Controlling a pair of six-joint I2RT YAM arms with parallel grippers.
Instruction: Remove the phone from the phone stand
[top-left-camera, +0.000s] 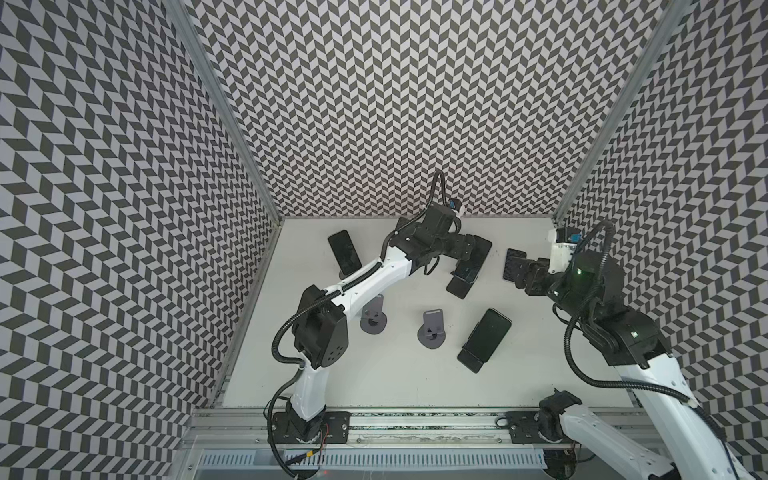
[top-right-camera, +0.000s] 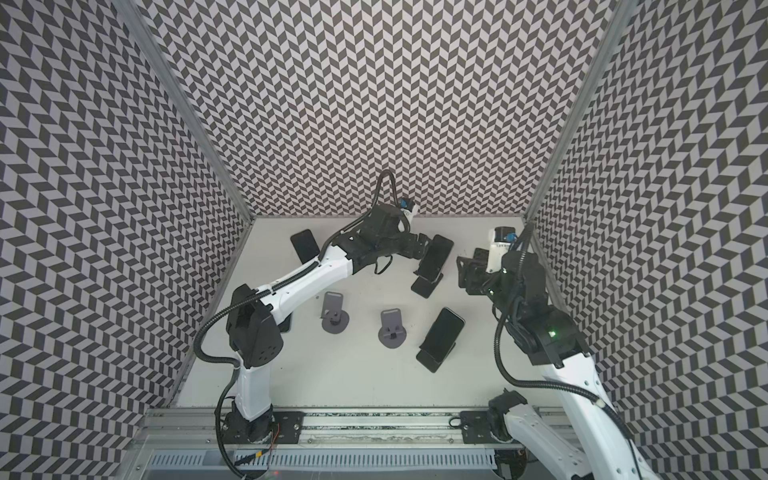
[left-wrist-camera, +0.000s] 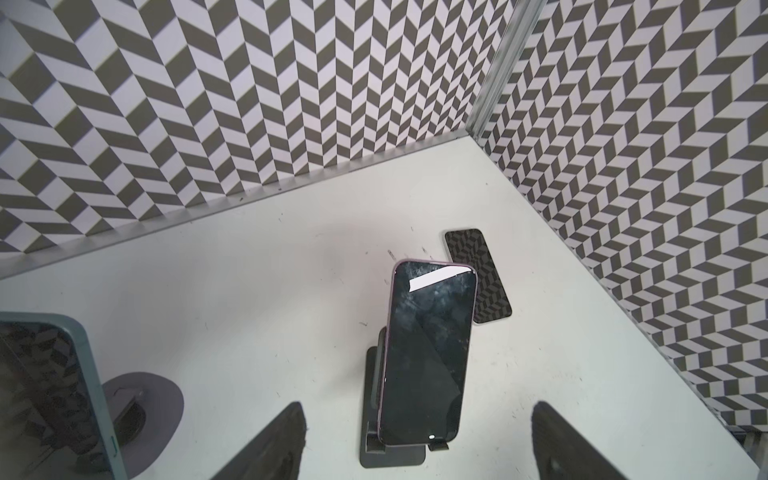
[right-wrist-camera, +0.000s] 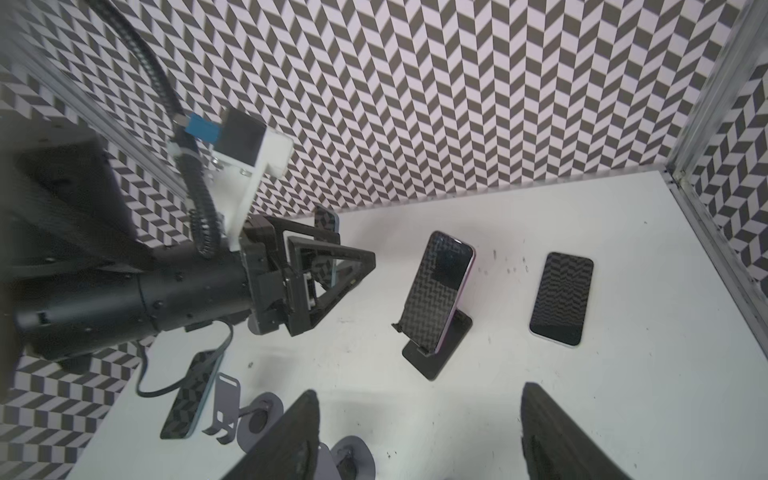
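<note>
A dark phone (left-wrist-camera: 427, 352) leans on a black stand (left-wrist-camera: 392, 456) at the back right, in front of my left gripper. In the left wrist view its fingertips are low and apart in the picture, but whether they grip anything is unclear. In the top left view that gripper is just left of this phone. My right gripper is open at the right, with nothing seen between its fingers. Another phone (top-left-camera: 485, 340) rests on a stand at the front right.
A flat phone (right-wrist-camera: 560, 300) lies at the back right. Two empty grey stands (top-left-camera: 431, 336) (top-left-camera: 373, 320) stand in the middle. Another phone on a stand (top-left-camera: 344, 252) is at the back left. The front table is mostly clear.
</note>
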